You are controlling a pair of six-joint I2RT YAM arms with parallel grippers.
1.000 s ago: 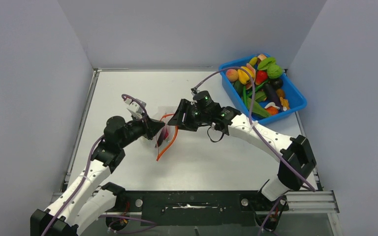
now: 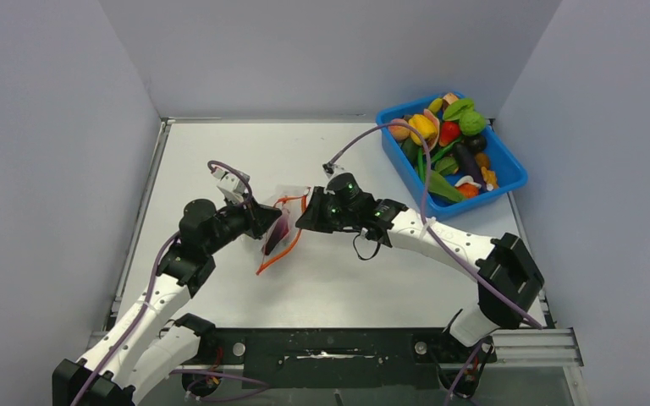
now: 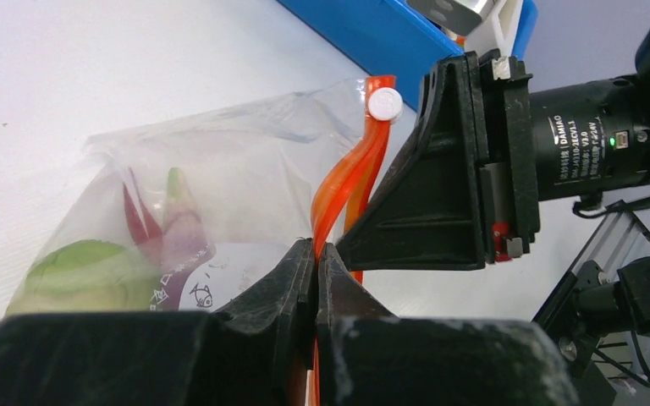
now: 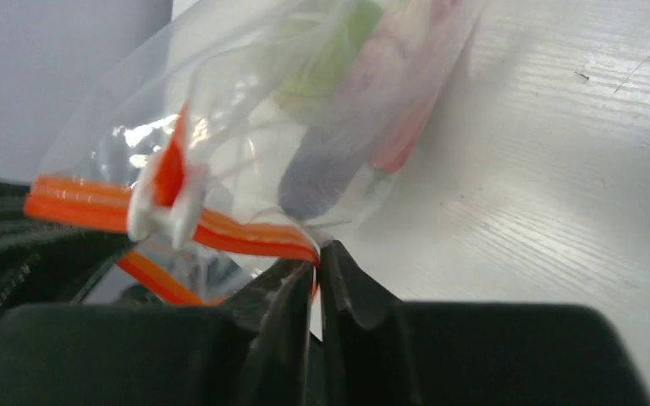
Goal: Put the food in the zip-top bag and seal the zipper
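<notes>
The zip bag (image 2: pixel 279 228) lies between both grippers, its orange zipper (image 3: pixel 343 182) with white slider (image 3: pixel 384 104); inside show vegetables, green (image 3: pixel 85 279), red and purple (image 4: pixel 322 161). My left gripper (image 2: pixel 267 218) is shut on the orange zipper strip. My right gripper (image 2: pixel 305 216) is at the zipper on the right of the bag, its fingers close together round the orange strip; whether they grip it is unclear.
A blue bin (image 2: pixel 508 169) full of food stands at the back right. The white table is clear in front and to the left; grey walls surround it.
Over the last second my right gripper moved slightly toward me. The orange zipper's lower end shifted slightly left. The left arm is still.
</notes>
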